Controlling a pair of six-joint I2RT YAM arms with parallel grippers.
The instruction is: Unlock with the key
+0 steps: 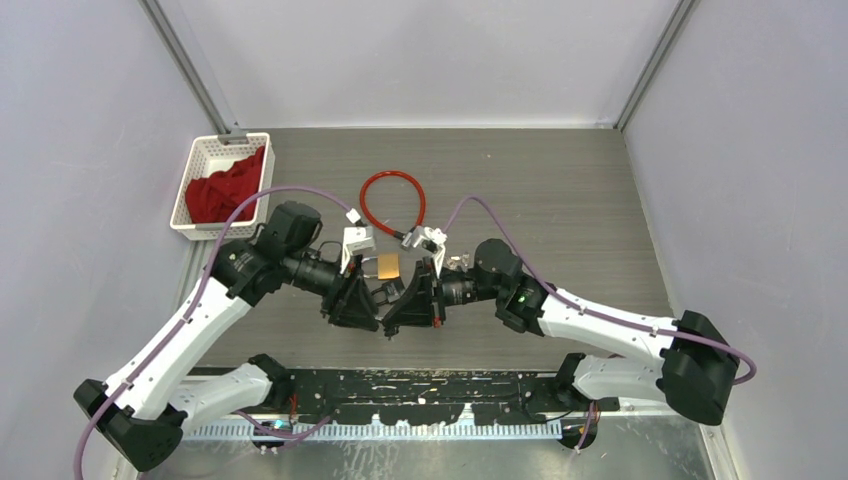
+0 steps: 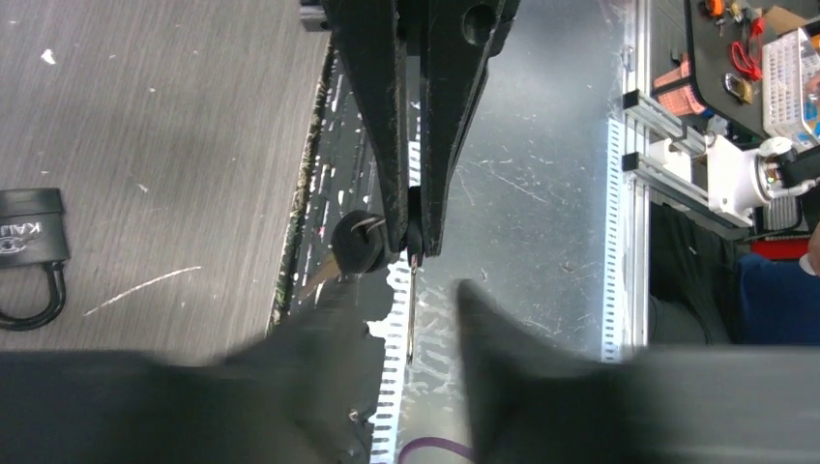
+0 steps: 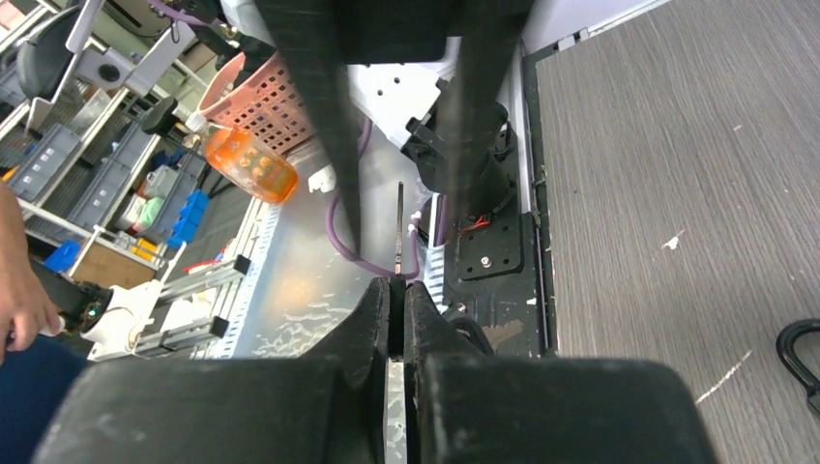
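In the left wrist view, my right gripper reaches in from above, shut on the black head of a key (image 2: 412,309). The thin blade points toward my left gripper, whose blurred fingers stand apart on either side of it. The right wrist view shows the blade (image 3: 399,227) rising from my right gripper between the spread left fingers; no contact shows. A second black-headed key (image 2: 358,242) hangs beside it on a ring. A black padlock (image 2: 29,227) lies on the table, its shackle toward the left gripper's side.
A gold padlock (image 1: 388,266) and a red cable lock (image 1: 420,205) lie behind the grippers. At the back left stands a white basket (image 1: 184,200) with red cloth (image 1: 225,190). The table's right half is mostly clear beyond the right arm.
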